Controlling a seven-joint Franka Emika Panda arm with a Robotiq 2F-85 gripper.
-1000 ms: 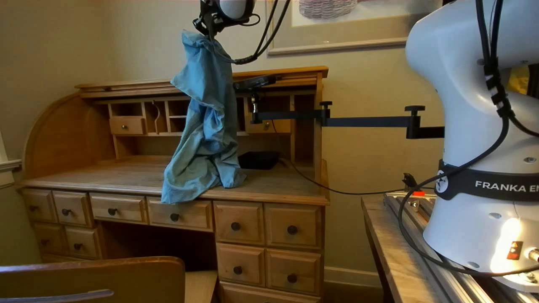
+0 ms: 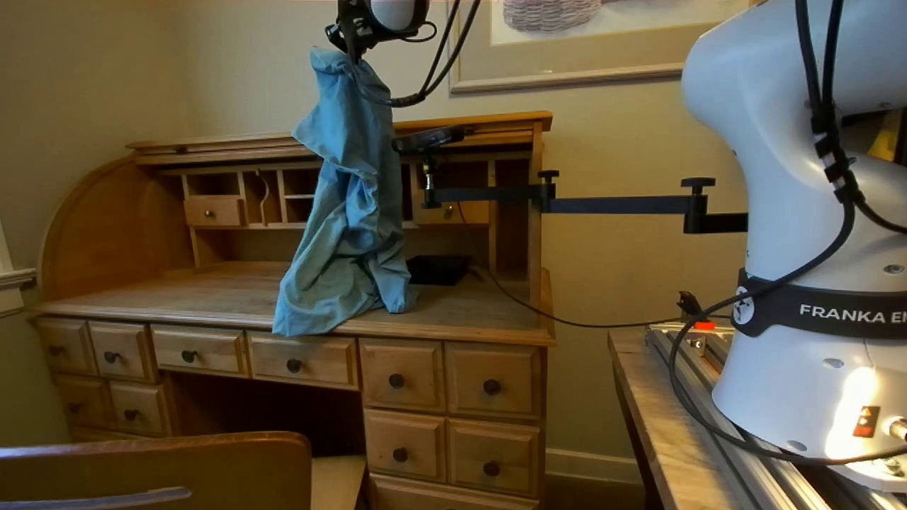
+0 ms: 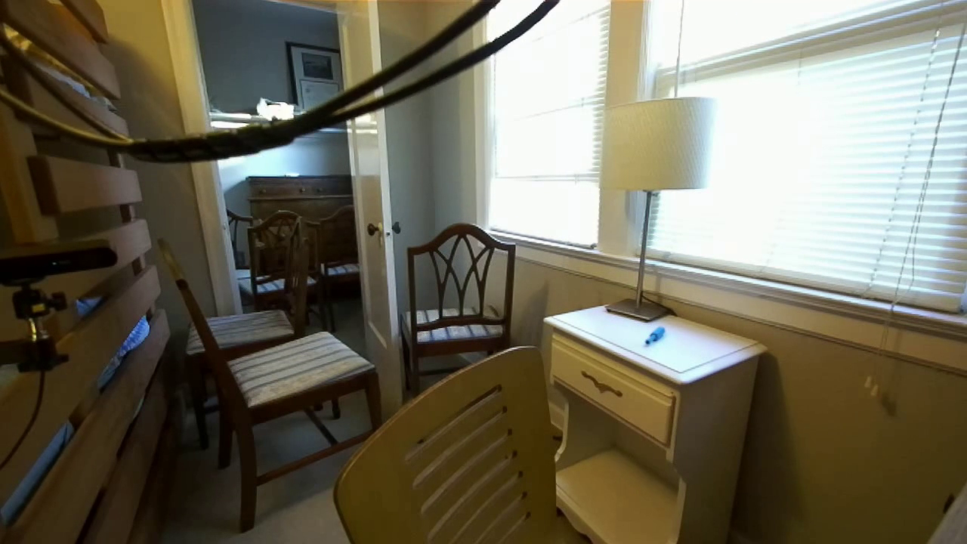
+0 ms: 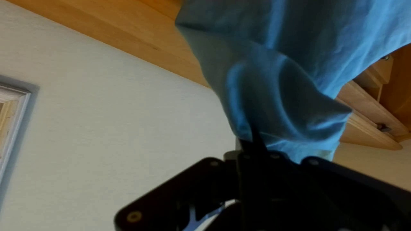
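Observation:
A light blue cloth (image 2: 353,195) hangs in long folds in front of the roll-top desk (image 2: 212,285) in exterior view 1. Its top is pinched in my gripper (image 2: 353,55), high above the desktop, and the lower end hangs down at the desk's front edge. From the wrist, the same cloth (image 4: 285,77) spreads away from my gripper, whose fingers are shut on a bunched part of it. The fingertips are partly hidden by the folds. Exterior view 2 shows neither cloth nor gripper.
A camera on a black bracket arm (image 2: 612,205) juts in just right of the cloth. A dark flat object (image 2: 439,269) lies on the desktop behind it. The desktop's left part is clear. A wooden chair (image 2: 170,467) stands in front.
The cloth has shifted very slightly right, and its hanging end sits a little higher. It stays held in my gripper, which has barely moved.

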